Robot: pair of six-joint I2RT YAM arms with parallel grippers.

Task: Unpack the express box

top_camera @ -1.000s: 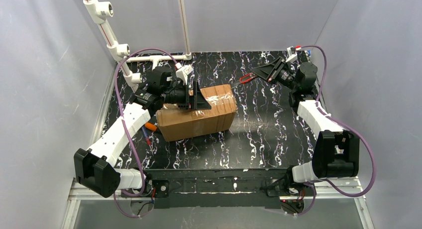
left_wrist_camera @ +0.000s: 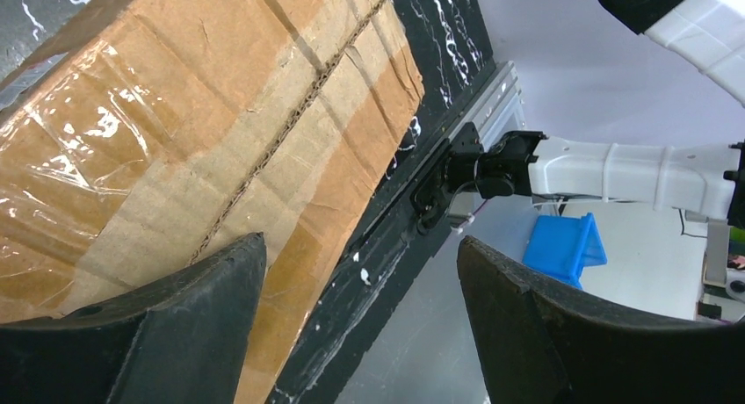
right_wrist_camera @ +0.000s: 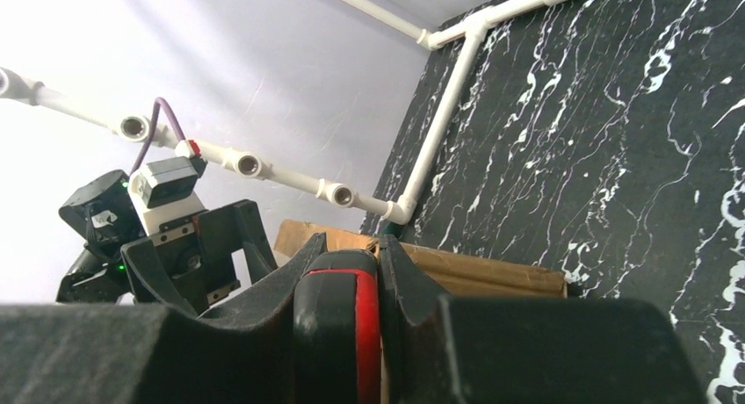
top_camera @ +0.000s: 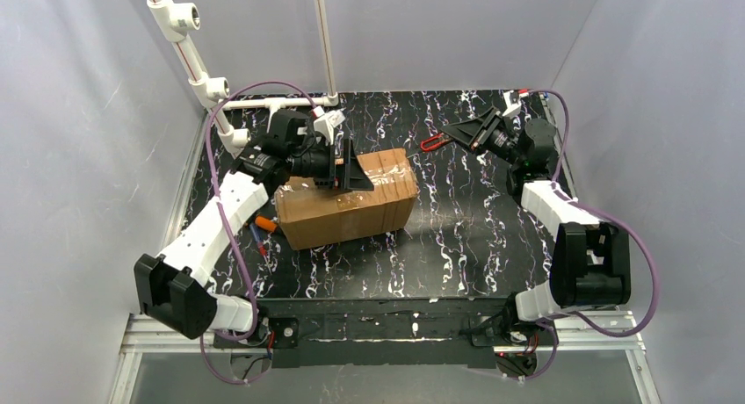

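A taped cardboard box (top_camera: 347,215) (left_wrist_camera: 149,132) lies in the middle of the dark marble table. My left gripper (top_camera: 351,171) is over its top, fingers apart, with the box's seam under the left finger and nothing visibly held. To the box's upper right, my right gripper (top_camera: 452,133) is shut on a knife; in the right wrist view the black-and-red handle sits between the fingers, pointing toward the box.
An orange-handled tool (top_camera: 266,224) and a blue-red tool (top_camera: 256,239) lie left of the box. White pipe framing (top_camera: 281,102) lines the back and left. The table's right middle is clear.
My right gripper has shifted slightly with the knife, whose blade is now harder to see from above. My left gripper has moved slightly; the box looks unchanged.
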